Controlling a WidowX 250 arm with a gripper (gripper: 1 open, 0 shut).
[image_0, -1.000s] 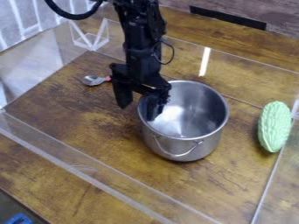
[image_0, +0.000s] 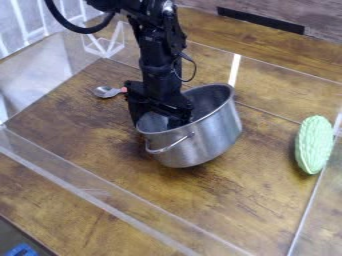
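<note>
A steel pot (image_0: 201, 138) with a side handle stands tilted on the wooden table (image_0: 94, 180), its rim raised at the back right. The black gripper (image_0: 154, 112) is down at the pot's left rim, partly inside it. Its fingers are too dark and overlapped to tell how they stand or whether they grip the rim.
A pale green cabbage-like object (image_0: 314, 145) lies at the right. A small metal utensil (image_0: 107, 92) lies behind the gripper at left. The front left of the table is clear, with clear panels along the edges.
The pot has shifted left and back and become tilted. The gripper has moved slightly left with it.
</note>
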